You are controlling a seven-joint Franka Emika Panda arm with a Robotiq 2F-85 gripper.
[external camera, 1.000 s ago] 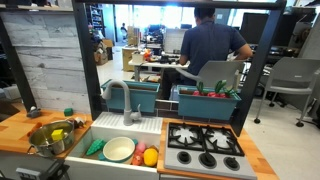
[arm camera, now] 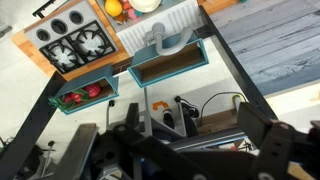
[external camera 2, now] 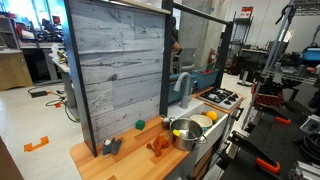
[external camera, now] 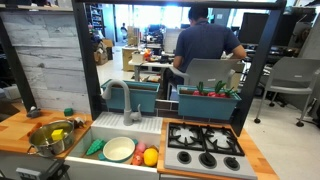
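Dark parts of my gripper fill the bottom of the wrist view; whether its fingers are apart or together cannot be made out. A metal pot [external camera: 52,138] with a yellow item [external camera: 57,134] inside stands on the wooden counter at the left. In the sink [external camera: 98,133] are a pale bowl [external camera: 119,149], a green item [external camera: 96,146], and red and yellow pieces [external camera: 150,157]. From exterior view 2, an orange-red item [external camera 2: 158,145] lies on the counter near the pot.
A grey faucet [external camera: 122,96] rises behind the sink. The stove [external camera: 208,148] is on the right, its burners bare. Behind the counter, a teal planter [external camera: 207,104] holds red items. A plank wall [external camera 2: 122,75] and dark posts bound the counter. A person [external camera: 207,42] is in the background.
The person in the background has shifted slightly. The kitchen objects and the visible part of the arm look unmoved.
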